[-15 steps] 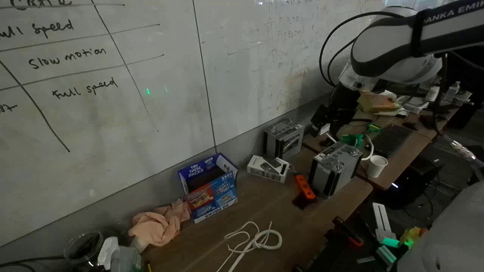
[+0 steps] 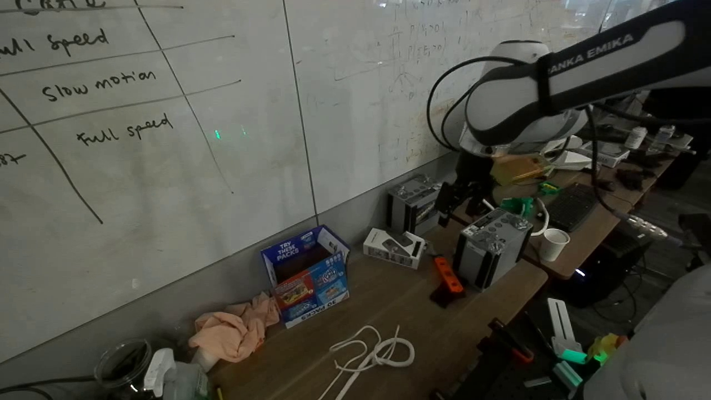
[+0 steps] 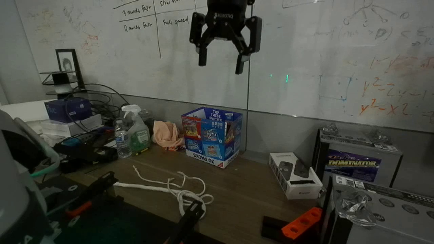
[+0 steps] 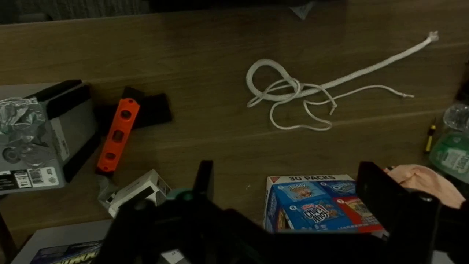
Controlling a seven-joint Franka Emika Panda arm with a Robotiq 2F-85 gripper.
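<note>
My gripper [image 3: 220, 69] hangs high above the table, its fingers open and nothing between its fingers. In the wrist view its two dark fingers [image 4: 205, 180] frame bare wood and part of a blue snack box [image 4: 307, 206]. That box stands upright with an open top against the whiteboard wall in exterior view 2. A white rope [image 4: 360, 72] lies loosely looped on the table, well apart from the gripper. An orange level [image 4: 117, 135] rests across a black piece, beside a grey battery-like box [image 3: 378, 211]. A white phone box [image 3: 293, 175] lies near the wall.
A second grey box [image 3: 358, 156] stands at the back right. Left of the snack box are a peach cloth [image 3: 165, 135], a spray bottle [image 3: 139, 132] and a water bottle [image 3: 121, 140]. Bare table [image 3: 240, 191] lies between rope and phone box.
In exterior view 1 the arm and gripper have moved left and slightly lower, toward the snack box side. The objects on the table have not moved.
</note>
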